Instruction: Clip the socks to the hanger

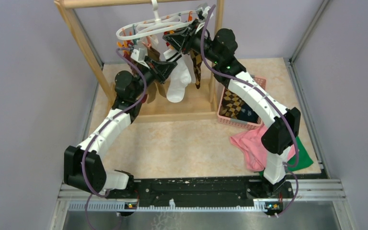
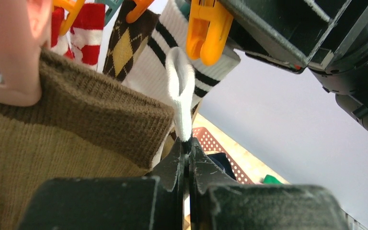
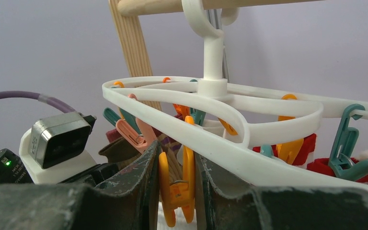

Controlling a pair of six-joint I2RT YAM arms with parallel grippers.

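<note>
In the left wrist view, my left gripper is shut on a pinched fold of the white sock. The sock's black-striped cuff slants up behind that fold. From above, its white foot dangles below the two grippers. My right gripper is shut on an orange clip just under the rim of the white round hanger. In the left wrist view the clip's prongs point down right by the striped cuff. Whether they grip the cloth, I cannot tell.
A brown sock hangs from a pink clip close beside my left fingers. Red-striped and argyle socks hang behind. The wooden frame surrounds the hanger. A pink basket and pink cloth lie to the right; the front tabletop is clear.
</note>
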